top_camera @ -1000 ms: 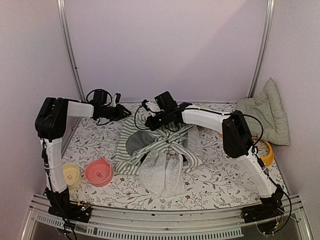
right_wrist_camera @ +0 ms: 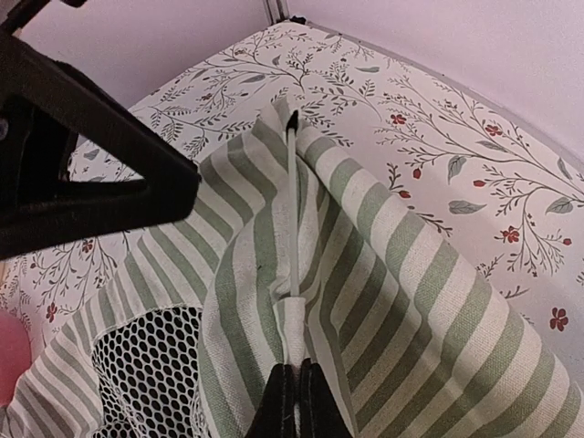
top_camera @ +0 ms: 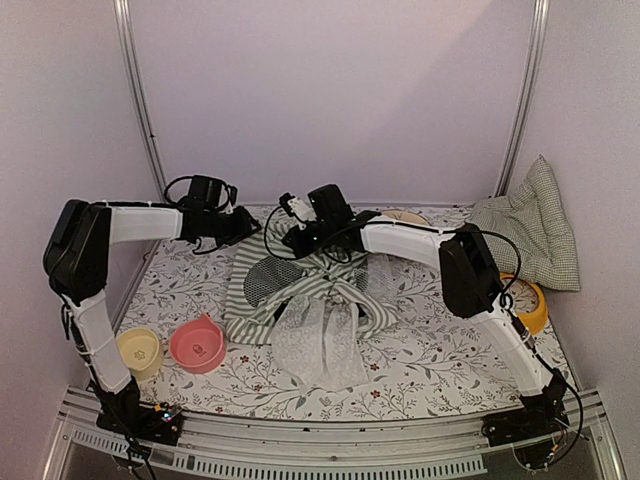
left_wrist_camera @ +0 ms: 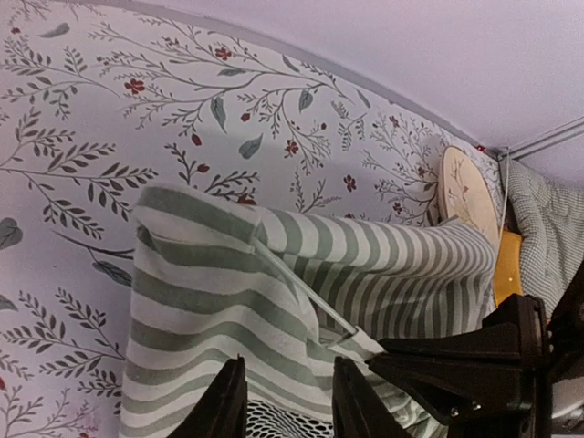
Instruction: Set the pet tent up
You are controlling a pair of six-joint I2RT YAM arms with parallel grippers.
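The green-striped pet tent (top_camera: 245, 300) lies crumpled mid-table, with a dark mesh panel (right_wrist_camera: 141, 365) and sheer white fabric (top_camera: 318, 350) at its front. A thin pale pole (left_wrist_camera: 297, 287) runs through a striped fold toward the fabric's corner. My right gripper is shut on the white-sleeved end of this pole, over the tent. My left gripper is at the tent's back left corner, part open, with nothing seen between its fingers, facing the striped fabric.
A pink bowl (top_camera: 195, 345) and a cream bowl (top_camera: 140, 355) stand front left. A checked cushion (top_camera: 525, 220) and a yellow ring-shaped item (top_camera: 535, 315) are at the right, a wooden round (left_wrist_camera: 456, 182) at the back. The front right is clear.
My left arm has shifted left. The tent slid slightly left from a second ago.
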